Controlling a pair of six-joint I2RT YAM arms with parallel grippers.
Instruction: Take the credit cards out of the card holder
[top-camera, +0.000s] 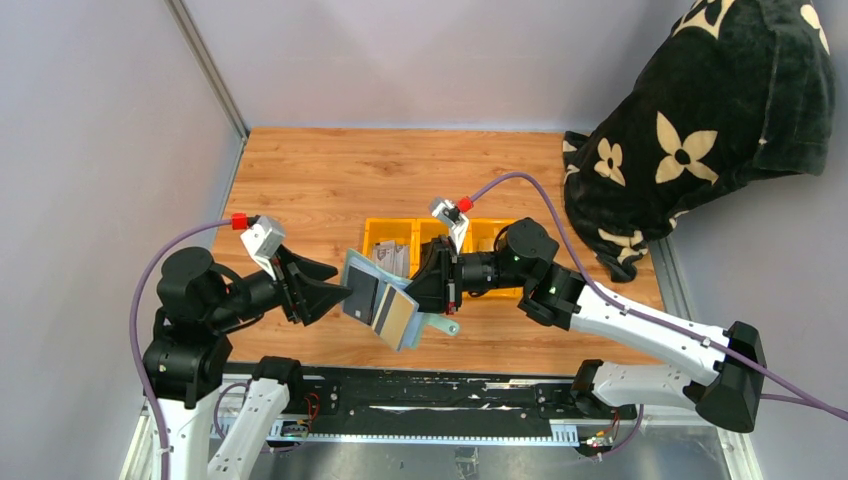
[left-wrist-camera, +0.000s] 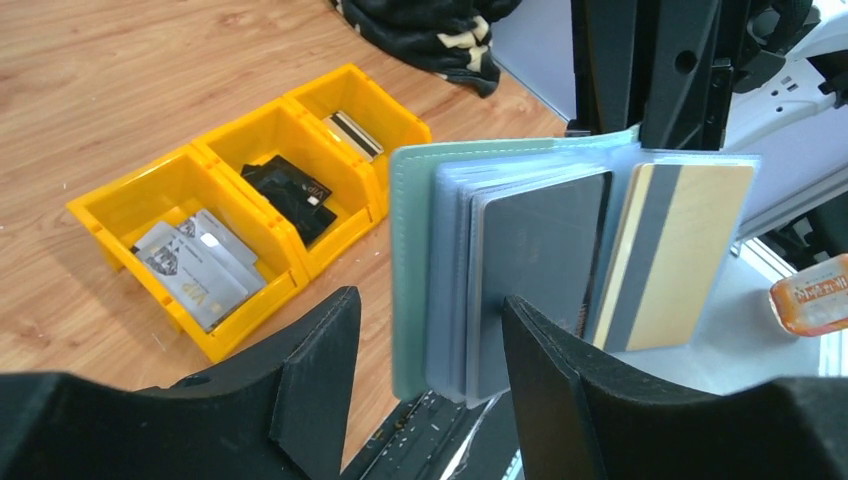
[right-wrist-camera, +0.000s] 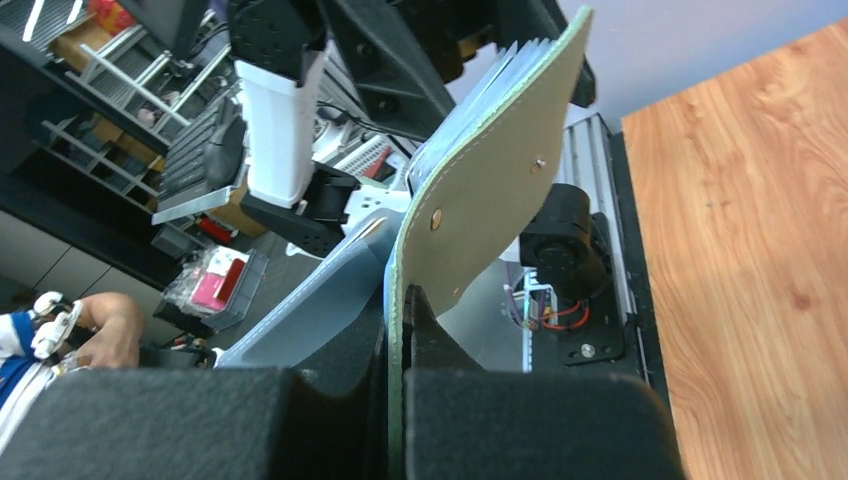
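The open mint card holder (top-camera: 385, 300) hangs in my right gripper (top-camera: 430, 280), which is shut on it. In the left wrist view its clear sleeves carry a dark grey card (left-wrist-camera: 535, 270) and a beige striped card (left-wrist-camera: 675, 250). My left gripper (top-camera: 318, 285) is part open just left of the holder, its fingertips close to the dark card's sleeve edge. In the right wrist view the holder's cover (right-wrist-camera: 490, 200) runs down between the right fingers.
Behind and below the holder stands a yellow three-compartment bin (left-wrist-camera: 140, 205) with cards inside. A dark patterned cloth (top-camera: 700, 120) fills the back right. Wood table is otherwise clear at the back.
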